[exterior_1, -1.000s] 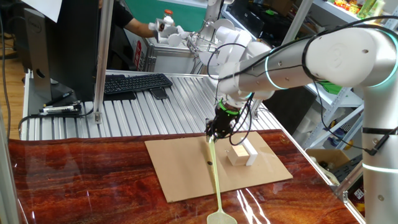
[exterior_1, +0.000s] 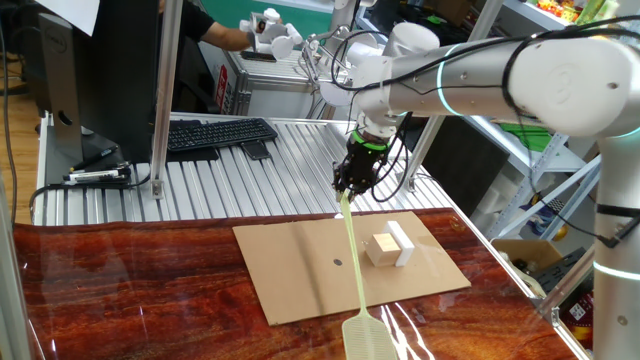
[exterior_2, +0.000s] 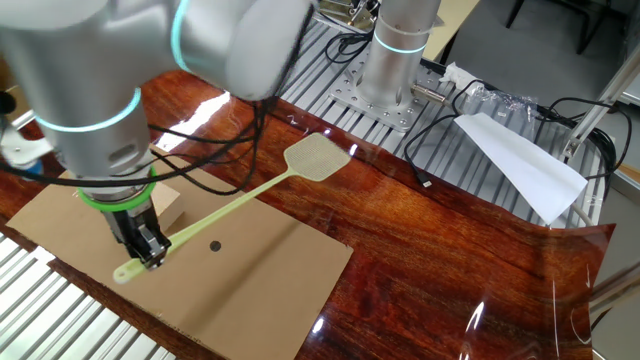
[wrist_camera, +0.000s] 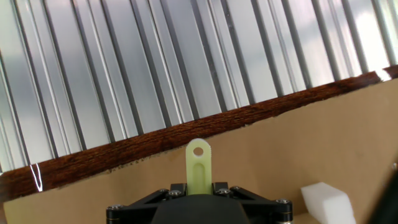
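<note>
A pale yellow-green fly swatter is held near the end of its handle, and my gripper is shut on it. In the wrist view, the handle tip with its round hole sticks out between the fingers. Its mesh head reaches toward the near edge in exterior view 1, past the cardboard sheet. Whether the head touches the table is hard to tell. A small dark disc lies on the cardboard, beside the handle.
A light wooden block and a white block stand together on the cardboard, right of the handle in exterior view 1. The glossy brown tabletop is bare to the left. A keyboard lies on the ribbed metal surface behind.
Over the last second my gripper has risen with the swatter in it. The swatter's head has shifted slightly right in exterior view 1. The blocks have stayed put.
</note>
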